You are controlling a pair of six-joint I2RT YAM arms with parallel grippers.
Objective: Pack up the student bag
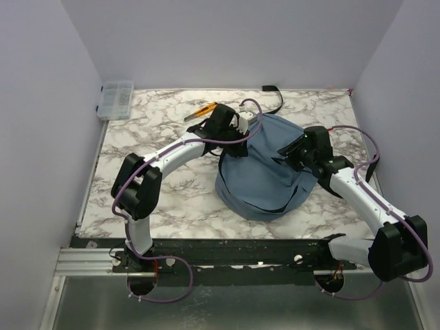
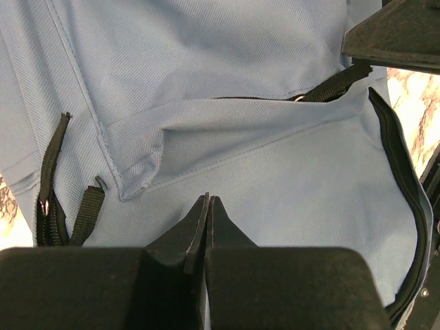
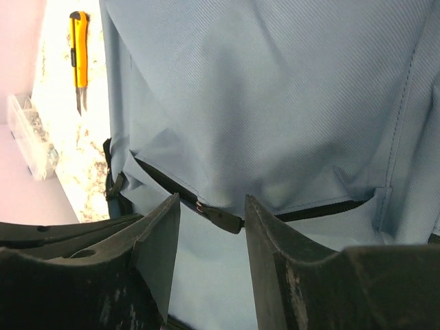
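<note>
The blue-grey student bag [image 1: 265, 182] lies flat on the marble-patterned table, its front pocket zip gaping. In the left wrist view my left gripper is shut, its tips together over the pocket cloth with nothing between them. The fabric edge of the pocket and a black zip end [image 2: 337, 84] lie beyond those tips, outside the fingers. My right gripper stands open above the zip opening. A dark zip pull [image 3: 221, 218] shows in the gap between its fingers, not gripped. Whether anything is inside the bag is hidden.
An orange cutter knife [image 1: 204, 110] lies behind the bag, to the left. A clear plastic box [image 1: 115, 100] stands in the back left corner. Black straps [image 1: 273, 90] stick out around the bag. The table's left part is otherwise bare.
</note>
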